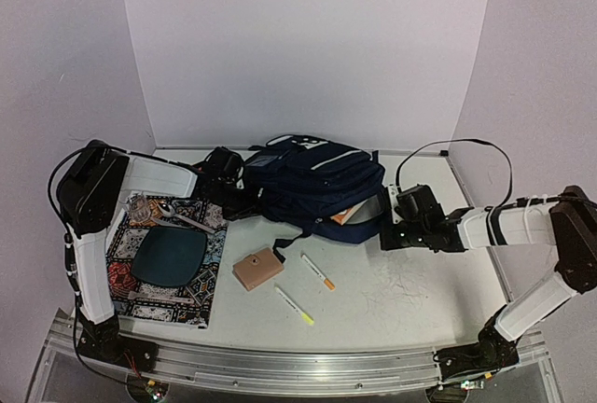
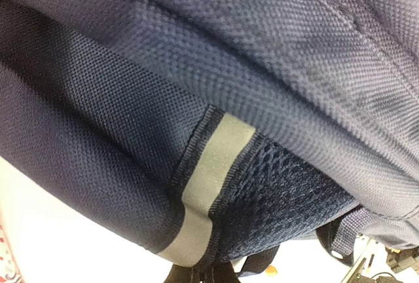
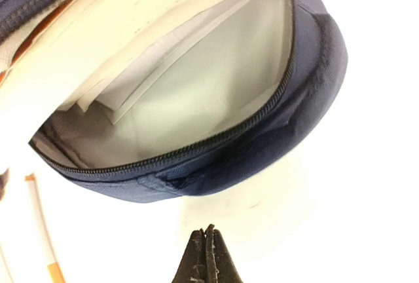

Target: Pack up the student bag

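Note:
The dark blue backpack (image 1: 317, 179) lies on its side at the back of the table. Its pocket (image 3: 196, 116) gapes toward the right, with books or papers (image 3: 131, 27) inside. At the bag's left end, my left gripper is shut at the lower edge of the fabric, by a grey reflective strip (image 2: 213, 171); its tips are mostly hidden there. My right gripper is shut just outside the pocket opening, nothing visible between its fingers. A tan wallet (image 1: 257, 269), an orange-ended marker (image 1: 318, 271) and a yellow-ended marker (image 1: 295, 304) lie in front.
On the left, a patterned mat (image 1: 168, 305) carries a dark teal plate (image 1: 170, 257), a spoon (image 1: 187, 218) and other utensils. A loose bag strap (image 1: 284, 244) trails near the wallet. The front right tabletop is clear.

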